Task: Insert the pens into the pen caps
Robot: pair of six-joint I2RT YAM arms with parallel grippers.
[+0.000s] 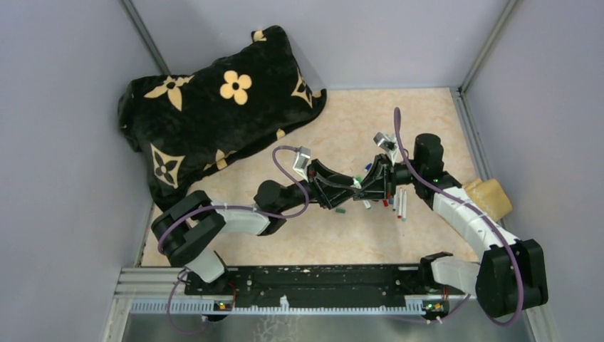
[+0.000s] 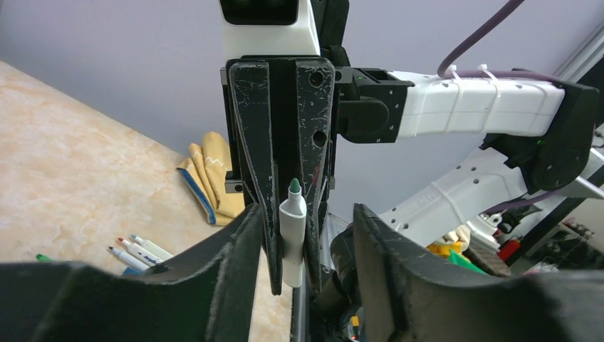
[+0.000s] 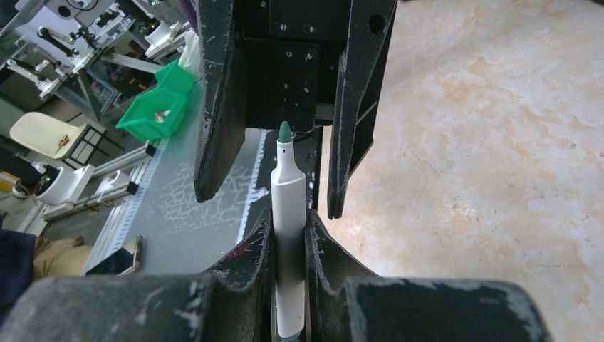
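Observation:
A white pen with a green tip (image 3: 288, 235) stands upright, clamped in my right gripper (image 1: 360, 188), as the right wrist and left wrist views show. My left gripper (image 1: 342, 191) faces it at the middle of the table, its fingers part open on either side of the pen; whether they touch it I cannot tell. Several loose pens (image 2: 135, 253) lie on the table beside the grippers, and a small dark green cap (image 1: 340, 210) lies below them in the top view.
A black patterned cushion (image 1: 214, 114) fills the back left of the table. A folded yellow cloth (image 1: 488, 199) lies at the right edge. The back middle and front of the table are clear.

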